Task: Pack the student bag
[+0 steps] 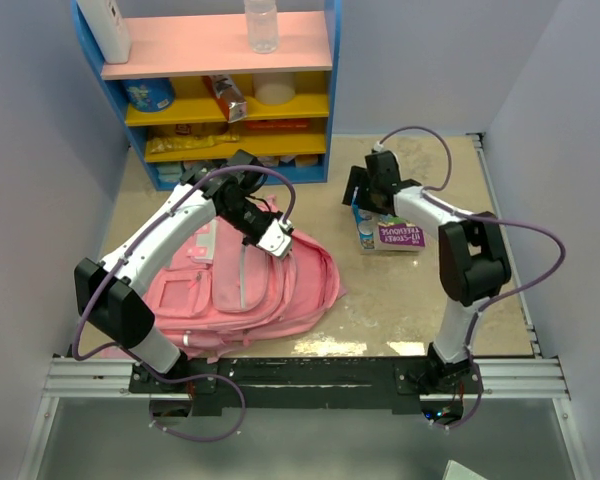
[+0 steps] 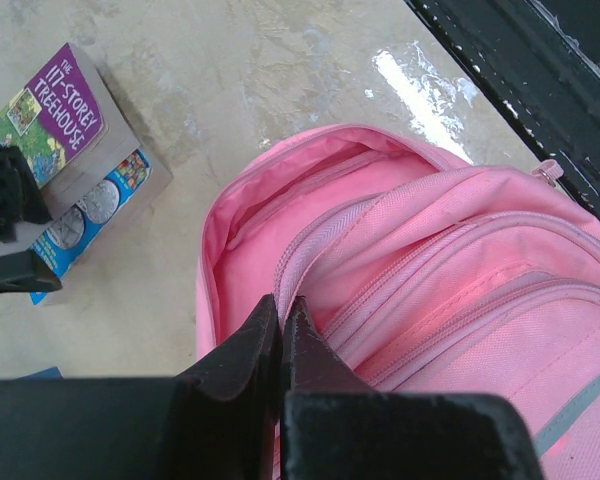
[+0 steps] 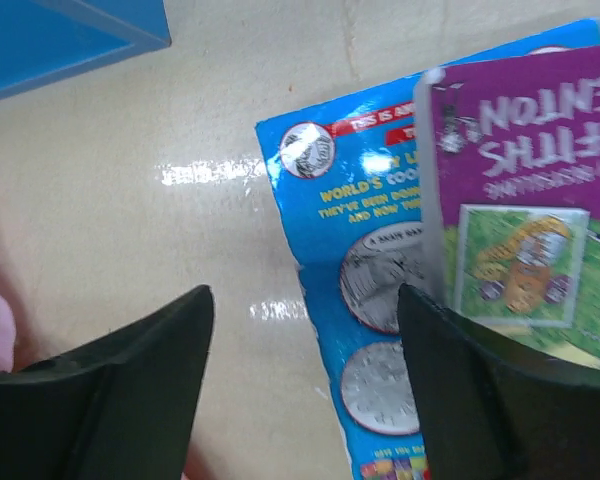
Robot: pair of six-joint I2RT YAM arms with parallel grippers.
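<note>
The pink bag [image 1: 242, 270] lies on the left of the table. My left gripper is shut on the bag's edge [image 2: 325, 235], beside its open mouth. Two books lie stacked on the table to the right: a purple-covered book [image 3: 530, 150] on top, a blue book [image 3: 310, 225] sticking out beneath. My right gripper [image 1: 355, 187] is at the books' far left side. In the right wrist view its fingers [image 3: 160, 355] stand apart, one left of the blue book and one over it by the purple book's edge; no grip shows.
Behind the bag stands a blue shelf unit [image 1: 334, 60] with pink and yellow boards [image 1: 205, 107], holding bottles and packets. Clear table [image 1: 380, 300] lies in front of the books. Walls close in on both sides.
</note>
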